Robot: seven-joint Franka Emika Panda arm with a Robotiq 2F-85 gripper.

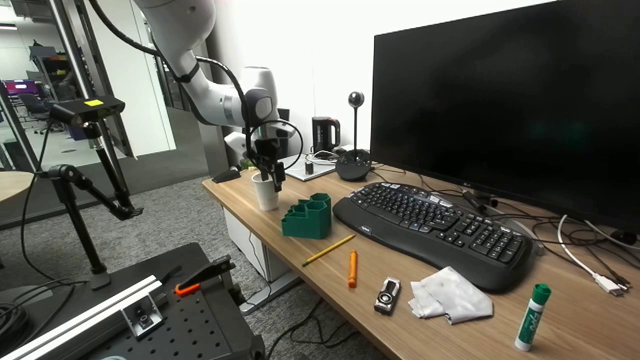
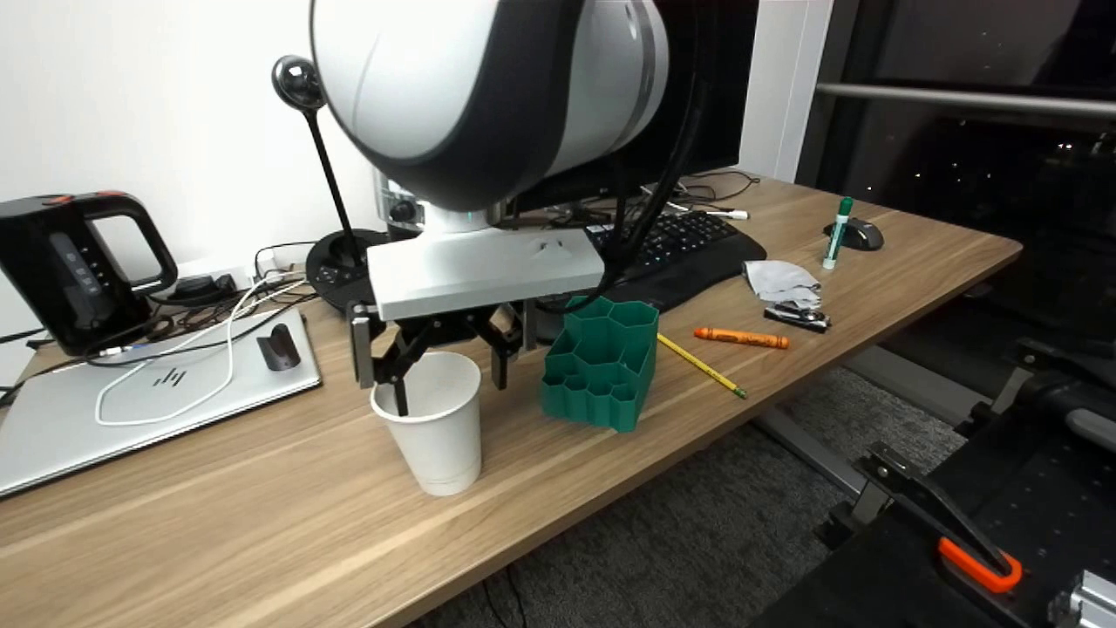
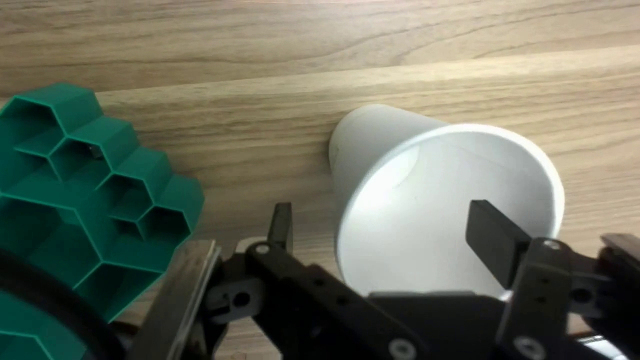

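Note:
A white paper cup [image 1: 266, 195] stands upright on the wooden desk. My gripper [image 2: 450, 383] is low over it with its fingers open, nothing clamped between them. In the wrist view, one finger [image 3: 493, 240] reaches over the cup's mouth and looks to be inside the rim. The other finger [image 3: 280, 227] is outside, in the gap between the cup [image 3: 384, 135] and the green organizer [image 3: 162, 174]. So the near wall of the cup lies between the fingers, with no clear contact. The cup looks empty inside.
The green honeycomb organizer [image 2: 602, 361] sits close beside the cup. Farther along lie a pencil [image 1: 328, 250], an orange crayon [image 1: 352, 269], a nail clipper [image 1: 387, 295], a cloth [image 1: 453, 295] and a marker [image 1: 532, 318]. A laptop [image 2: 199, 387] and kettle [image 2: 78, 270] are behind.

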